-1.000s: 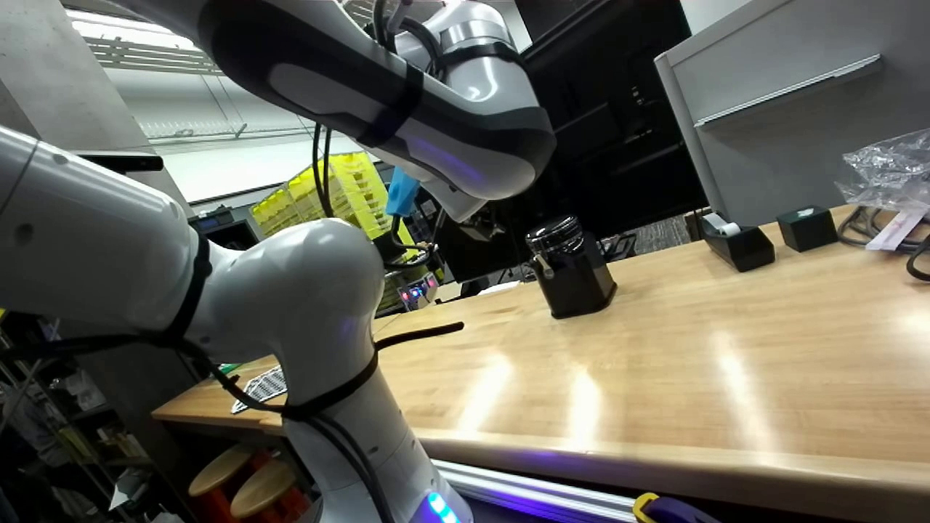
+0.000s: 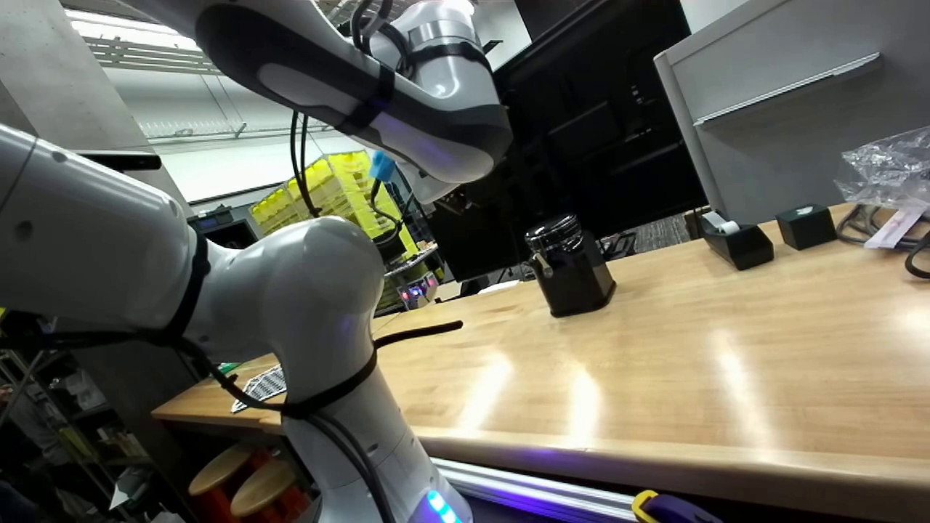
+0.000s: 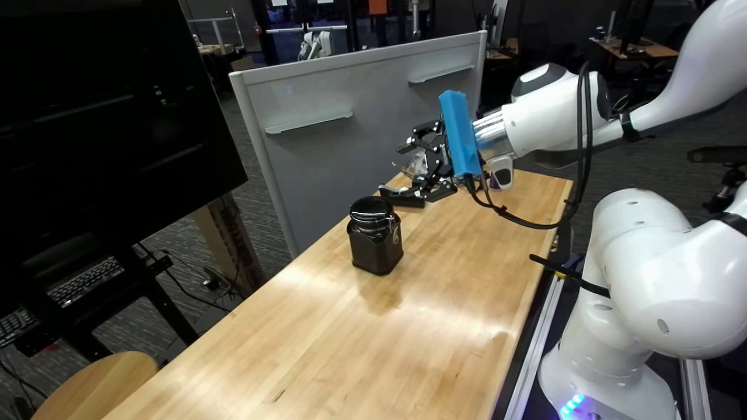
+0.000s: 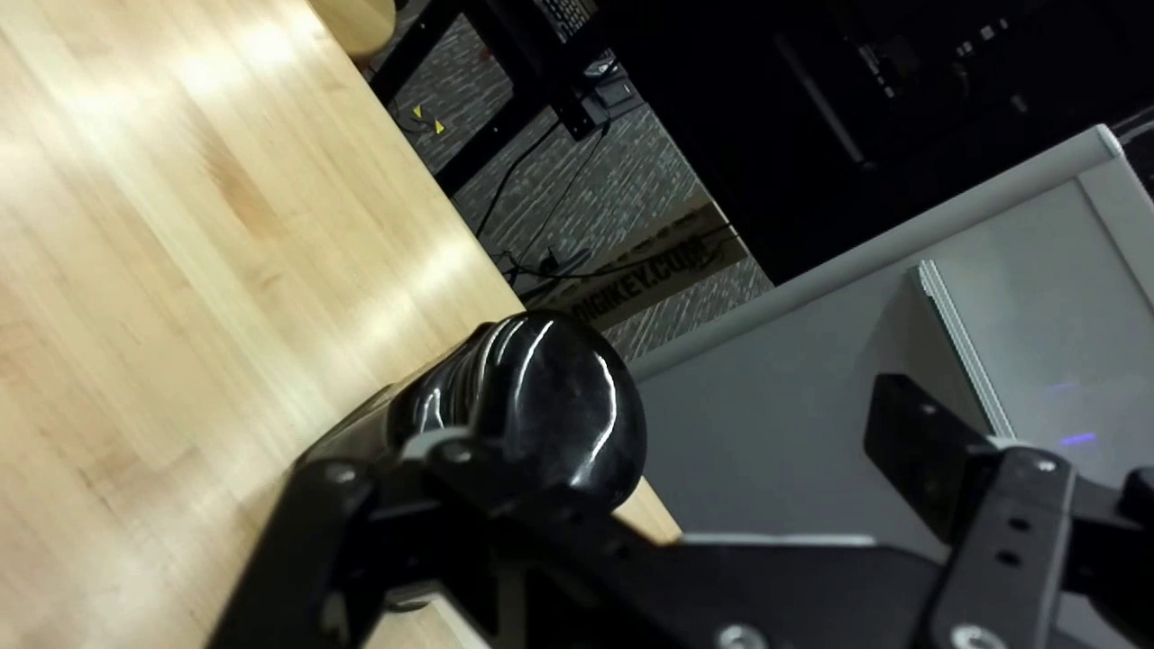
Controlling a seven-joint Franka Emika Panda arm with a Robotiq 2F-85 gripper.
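Note:
A black canister (image 3: 376,241) with a shiny rounded lid and a metal clasp stands upright on the wooden table (image 3: 336,336), apparently closed. In exterior view 2 my gripper (image 3: 407,170) is held above the tabletop, up and to the right of the canister in the picture. Its fingers are spread wide with nothing between them. From the wrist, the canister's lid (image 4: 573,406) appears beyond the left finger, which hides part of its body; the right finger (image 4: 920,454) is well apart. Exterior view 1 shows the whole canister (image 2: 575,274), while the arm mostly hides the gripper there.
A black tape dispenser (image 2: 737,242) and a small black box (image 2: 804,227) sit near the grey partition (image 2: 802,113). Clear plastic wrapping (image 2: 889,165) and cables lie at the right end. The table's front and middle are clear.
In exterior view 1 the upper arm has shifted left and slightly up in the picture, carrying the gripper with it. The canister has stayed where it was.

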